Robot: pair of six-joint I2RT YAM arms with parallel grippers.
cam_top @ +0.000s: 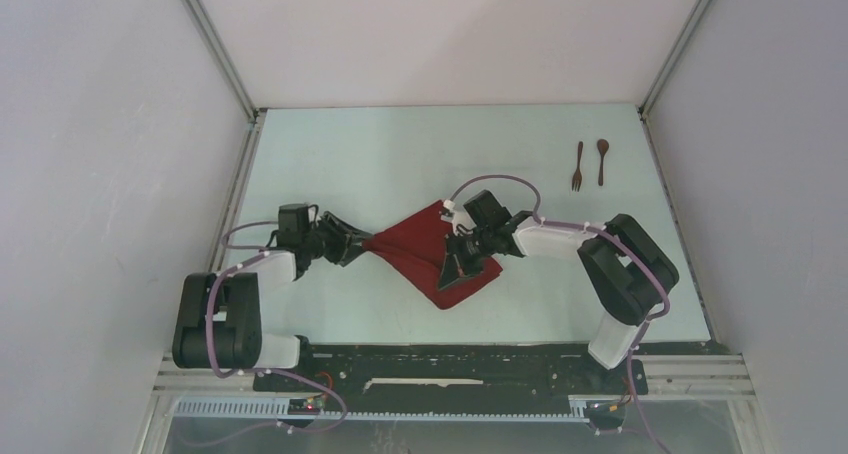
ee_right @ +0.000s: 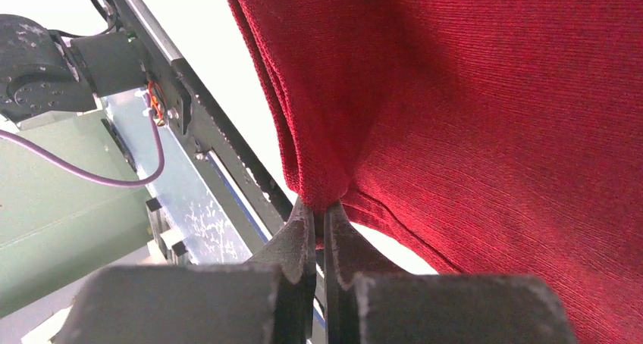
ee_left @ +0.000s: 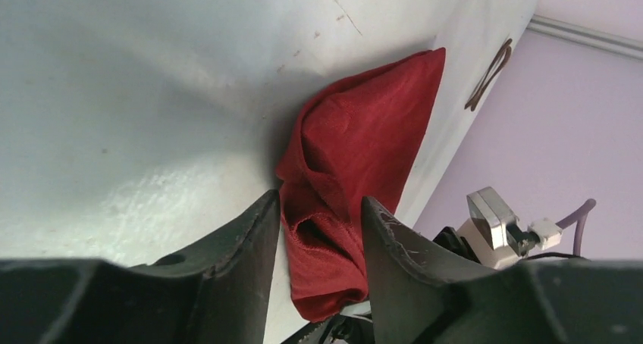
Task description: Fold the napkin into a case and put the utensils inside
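Observation:
A red napkin (cam_top: 411, 233) lies creased at the table's middle, its left corner raised in a fold (ee_left: 318, 170). My left gripper (cam_top: 353, 245) is at that corner; in the left wrist view its fingers stand part open either side of the fold. My right gripper is shut on the napkin's near folded edge, pinching the cloth (ee_right: 318, 117) between its tips. A wooden fork (cam_top: 578, 164) and spoon (cam_top: 602, 159) lie side by side at the back right.
The white table (cam_top: 350, 144) is otherwise clear behind the napkin and on either side of it. The dark rail with cables runs along the front edge.

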